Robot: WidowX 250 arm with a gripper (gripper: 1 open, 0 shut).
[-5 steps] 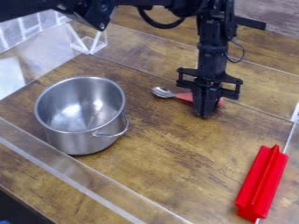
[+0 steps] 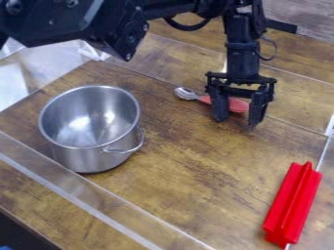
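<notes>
My gripper (image 2: 239, 105) is open and low at the upper middle, its fingers on either side of the red handle of a utensil (image 2: 205, 101) lying on the wooden table, with a silver head to the left. The gripper hides part of the handle.
A steel pot (image 2: 89, 127) stands at the left. A ridged red plastic block (image 2: 295, 200) lies at the lower right. The middle of the table (image 2: 196, 176) below the gripper is clear.
My gripper has shifted slightly right and up in the view over the last second, around the red-handled utensil. The pot and block have not moved.
</notes>
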